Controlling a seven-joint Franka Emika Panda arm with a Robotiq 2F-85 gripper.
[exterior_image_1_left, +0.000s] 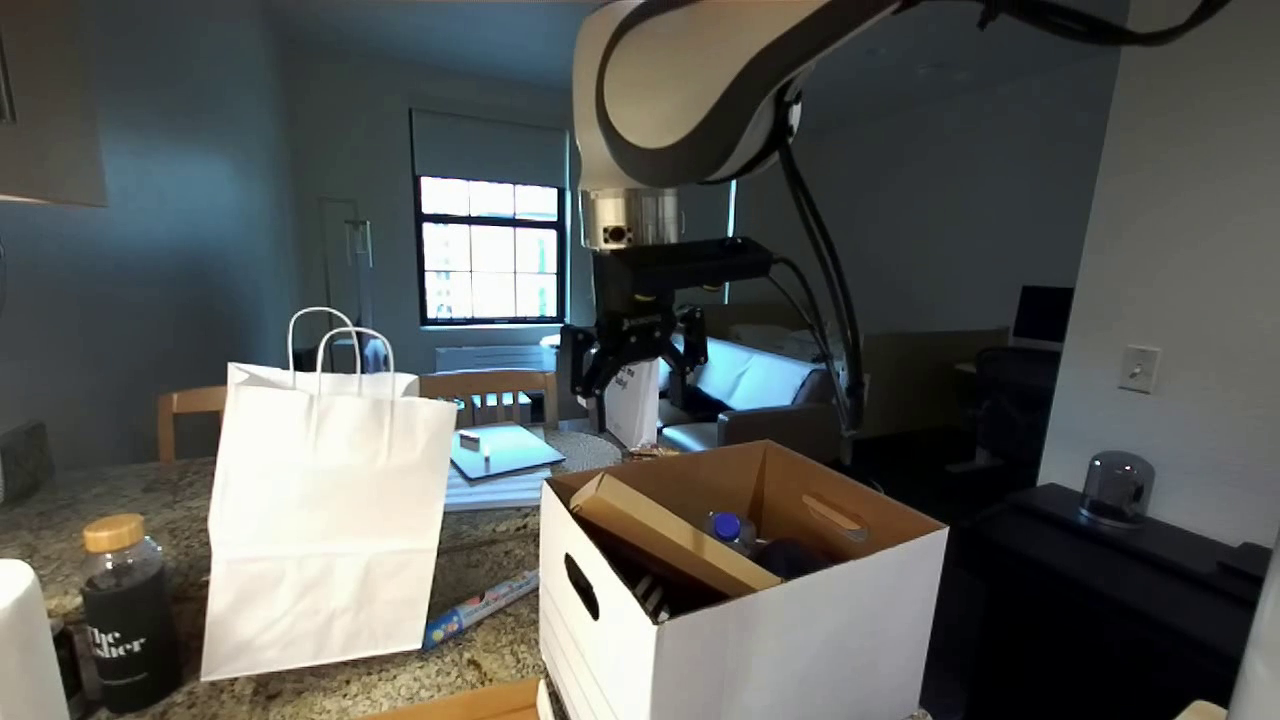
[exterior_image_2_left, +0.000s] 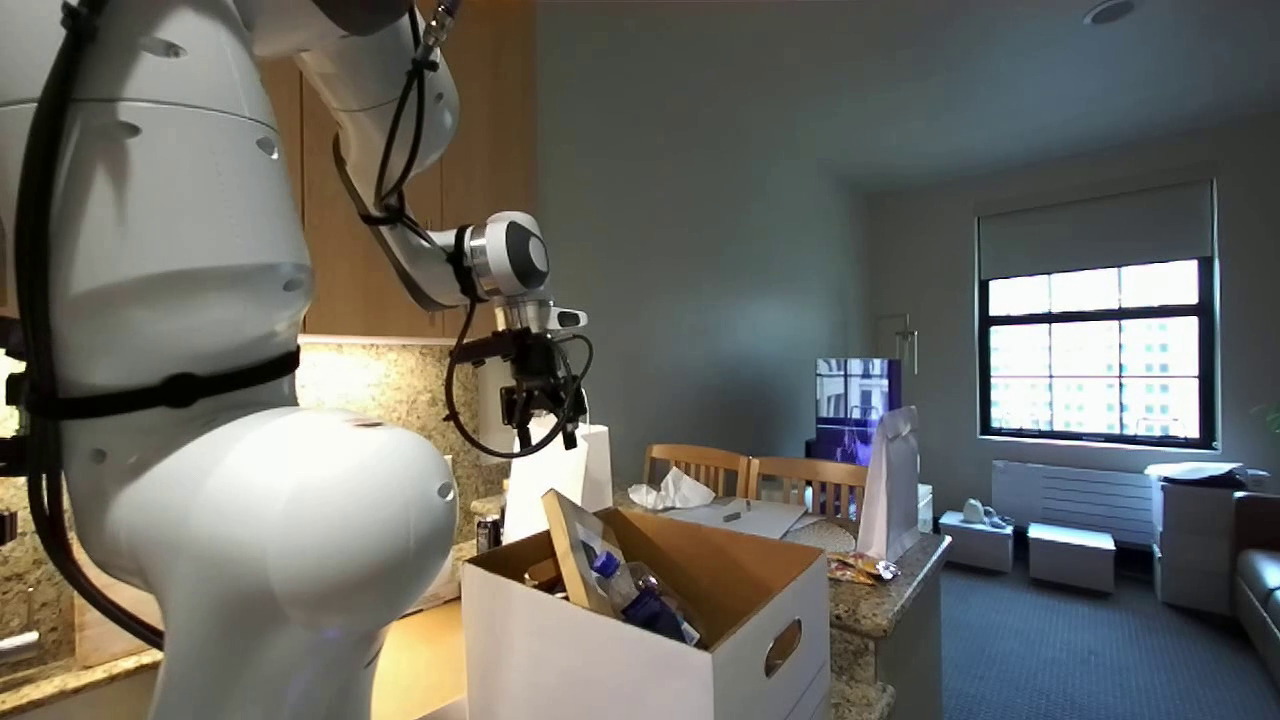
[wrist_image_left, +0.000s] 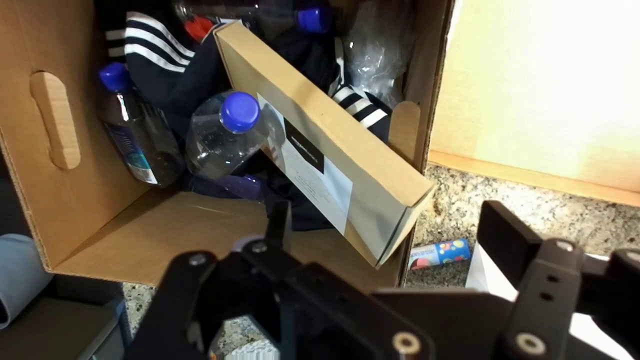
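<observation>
My gripper hangs open and empty above the far rim of a white cardboard box. From the wrist view, its fingers spread wide near the box's edge, with nothing between them. Inside the box a long flat brown carton leans slantwise against a side wall. Beside the carton stands a clear bottle with a blue cap, and a darker bottle lies near the box's handle hole. Dark cloth with white stripes fills much of the space below. The box's floor is largely hidden.
A white paper bag and a glass bottle with a wooden lid stand left on the granite counter. A colourful tube lies between bag and box. Another white bag stands at the counter's far end.
</observation>
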